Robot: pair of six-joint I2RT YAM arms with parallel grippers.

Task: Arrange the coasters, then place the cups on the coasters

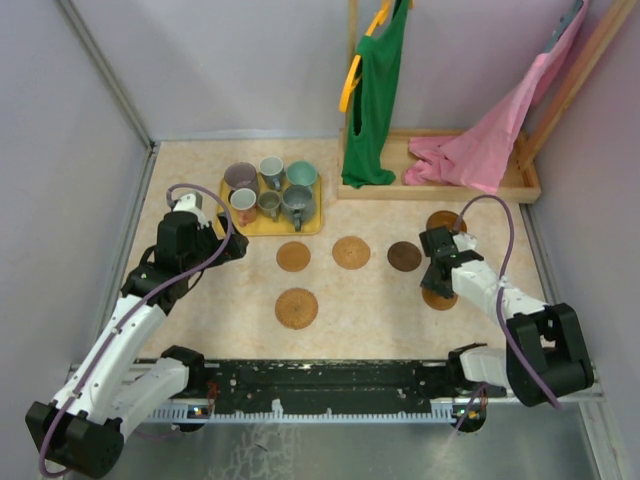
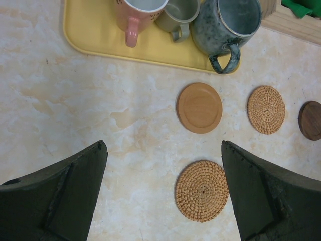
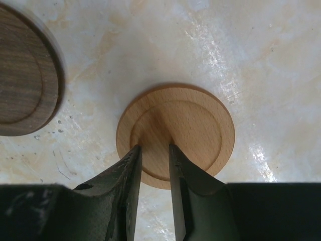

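Several cups crowd a yellow tray at the back left, among them a pink-and-white cup (image 1: pixel 243 204), a small grey-green cup (image 1: pixel 269 204) and a large blue-grey mug (image 2: pixel 223 32). My left gripper is open and empty, short of the tray over bare table. Under my right gripper lies a round brown wooden coaster (image 3: pixel 185 123). The right fingers stand close together with a narrow gap. Coaster and table show through it, and I cannot make out anything gripped.
Other coasters lie flat: a plain wooden one (image 2: pixel 199 108), a small woven one (image 2: pixel 266 109), a larger woven one (image 2: pixel 202 191) and a dark one (image 3: pixel 25 70). A wooden frame (image 1: pixel 360 193) with hanging green and pink cloths stands at the back. Front-middle table is clear.
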